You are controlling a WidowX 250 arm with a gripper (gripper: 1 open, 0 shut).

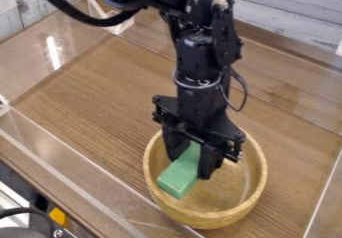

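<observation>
My black gripper (194, 152) reaches down into a round yellow bowl (233, 202) in the lower middle of the view. It is shut on a green block (177, 179), which is tilted inside the bowl's outline at the left; whether it touches the bowl's floor I cannot tell.
The bowl stands on a wooden tabletop (87, 112) with clear space to the left and behind it. Clear rims edge the table at left and right, and a black cable shows at the lower left.
</observation>
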